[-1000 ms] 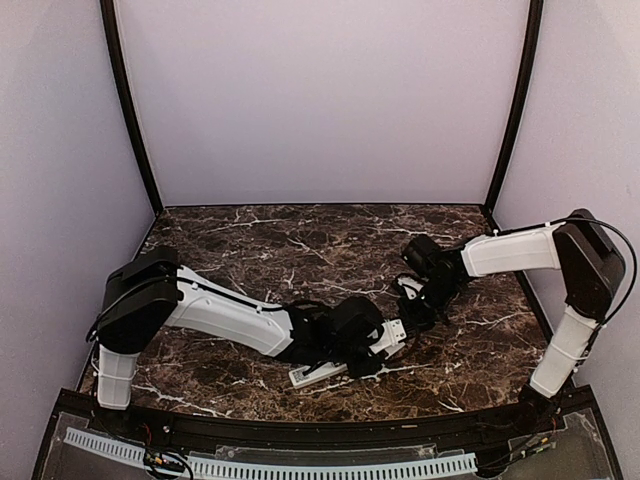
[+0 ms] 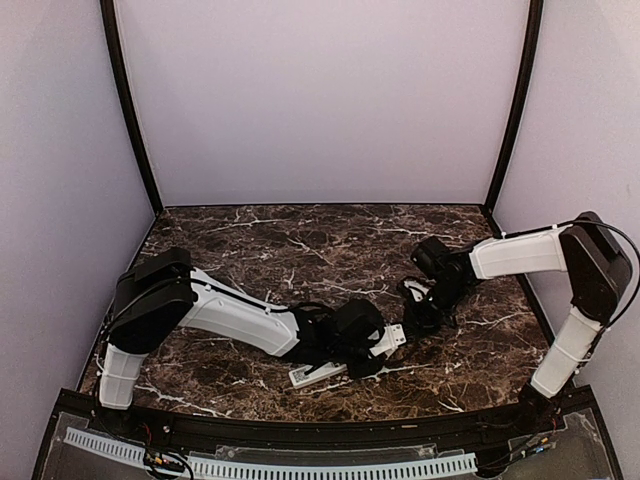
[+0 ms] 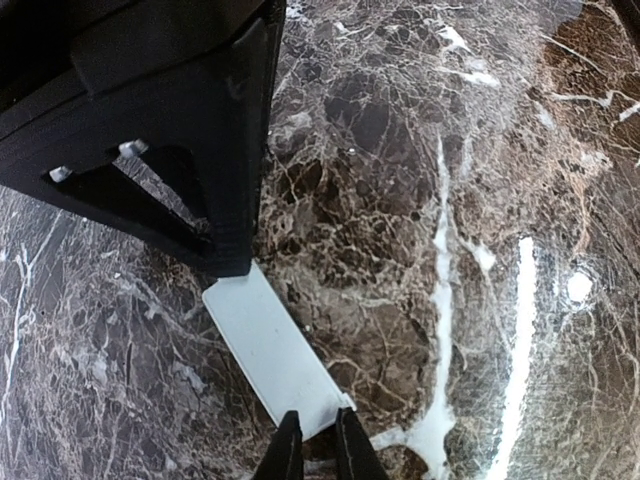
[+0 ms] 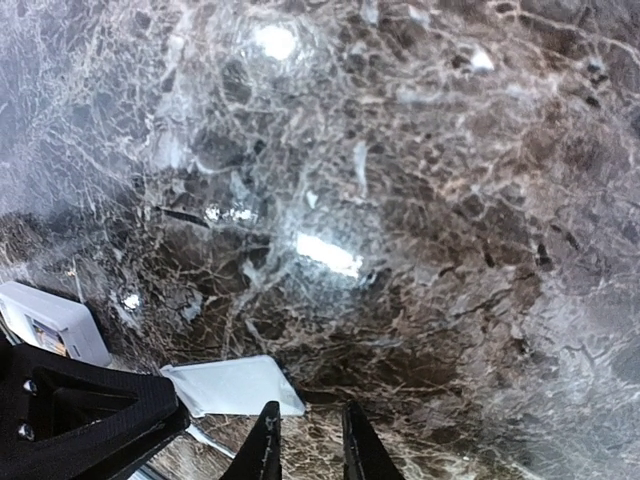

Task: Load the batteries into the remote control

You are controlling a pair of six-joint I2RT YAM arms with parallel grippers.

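Note:
A white flat piece [image 3: 272,345], likely the battery cover, lies on the marble table beneath my left gripper, whose fingertips are at its end. In the right wrist view the same kind of white piece [image 4: 230,385] lies beside my right gripper, whose fingertips are parted over bare table. The white remote [image 4: 55,325], with a compartment visible, is at the left of that view, partly hidden by the left arm's black gripper body. Whether anything is between the left fingertips is hard to tell.
The dark marble table [image 2: 300,240] is clear at the back and right. White walls surround it, and a dark front edge [image 2: 250,425] runs below the arms.
My right arm has shifted slightly to the right in the top view. My left arm has moved very little.

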